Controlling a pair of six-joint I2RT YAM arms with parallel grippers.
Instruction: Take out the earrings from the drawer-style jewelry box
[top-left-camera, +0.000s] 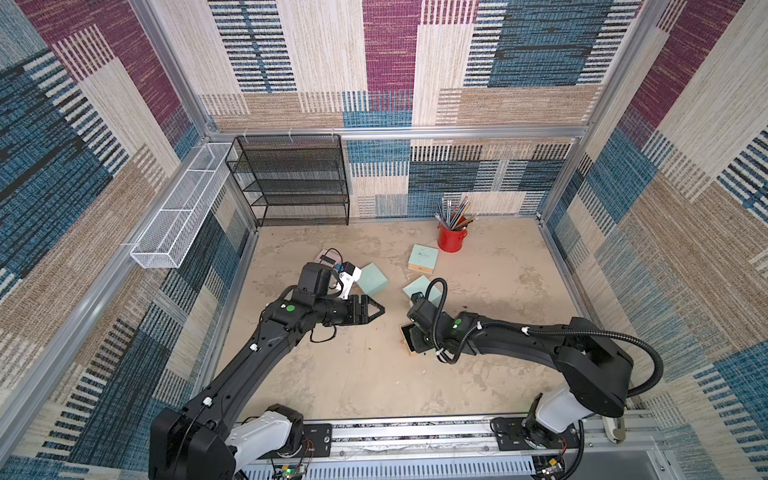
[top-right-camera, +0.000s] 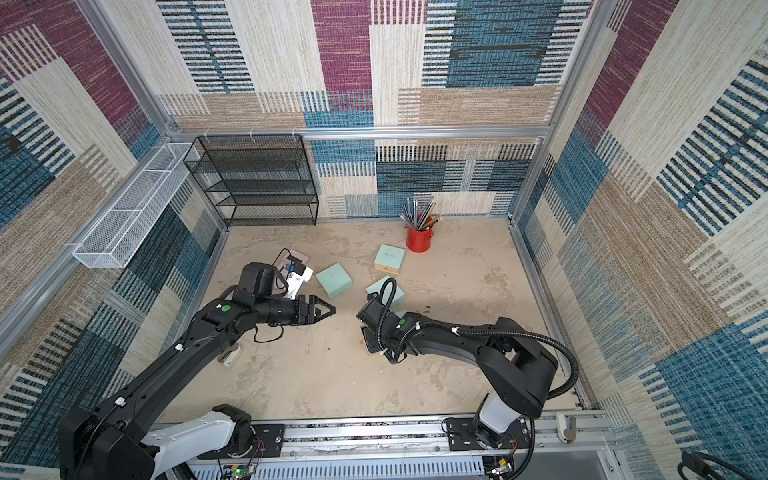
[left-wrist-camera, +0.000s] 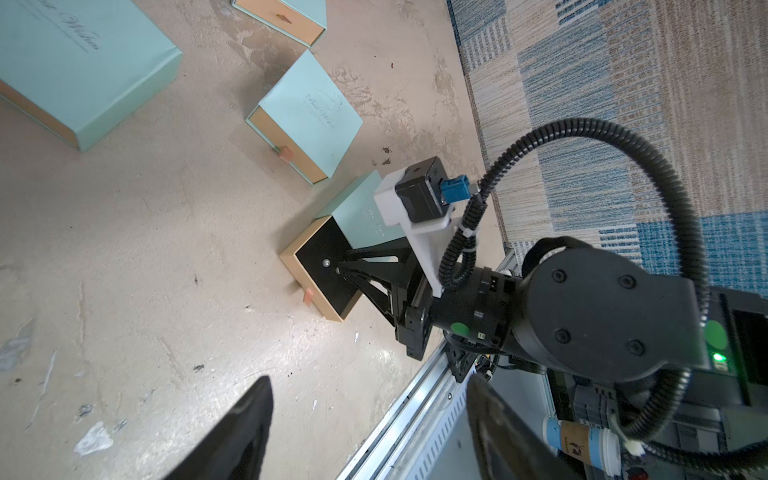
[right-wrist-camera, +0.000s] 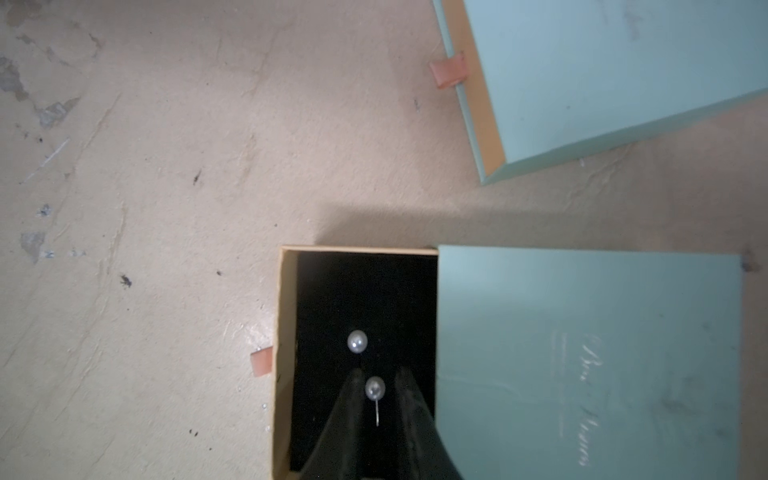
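The jewelry box (right-wrist-camera: 588, 336) has a mint-green cover, and its black-lined drawer (right-wrist-camera: 360, 292) is pulled out to the left. Two pearl earrings show in the drawer. The upper pearl (right-wrist-camera: 357, 341) lies clear of my fingers, while the lower earring (right-wrist-camera: 375, 389), its thin pin showing, sits between the fingertips of my right gripper. A gap remains around that pearl, so the right gripper is open. In the left wrist view the right fingers (left-wrist-camera: 368, 268) reach down into the drawer. My left gripper stands apart from the box, open and empty.
More mint-green boxes lie behind: a closed box (left-wrist-camera: 308, 116) close by, a box (left-wrist-camera: 84, 60) farther left, and another box (top-left-camera: 423, 257) near the red pen cup (top-left-camera: 453, 238). A black wire shelf (top-left-camera: 292, 180) stands at the back left. The front table is clear.
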